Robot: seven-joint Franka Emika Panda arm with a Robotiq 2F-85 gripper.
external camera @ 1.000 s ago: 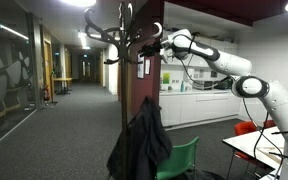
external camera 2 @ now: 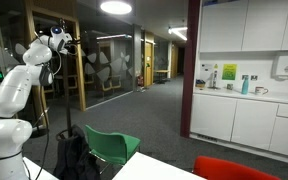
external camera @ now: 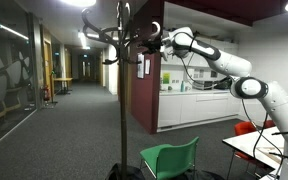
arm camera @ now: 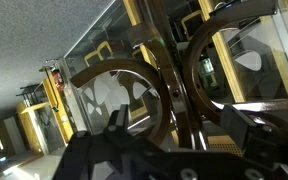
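A tall dark coat stand point(external camera: 124, 110) rises in the middle of exterior view 1, with curved hooks at its top. Its curved wooden loops point(arm camera: 124, 68) fill much of the wrist view. High up beside those hooks is my gripper point(external camera: 150, 45), open, with its two dark fingers point(arm camera: 116, 126) apart at the bottom of the wrist view. No cloth shows between them. A black jacket point(external camera 2: 76, 158) lies heaped low near the stand in exterior view 2; only a dark bit shows at the stand's foot in exterior view 1.
A green chair point(external camera: 171, 160) stands right of the pole. A white table point(external camera 2: 169, 168) and a red chair point(external camera 2: 229, 170) are close to the arm's side. White cabinets point(external camera 2: 244, 115) line the back wall. The corridor floor point(external camera: 54, 135) at left is clear.
One second ago the black jacket hung along the stand's pole; now it is gone from there. It is now low at the foot. My arm has barely moved.
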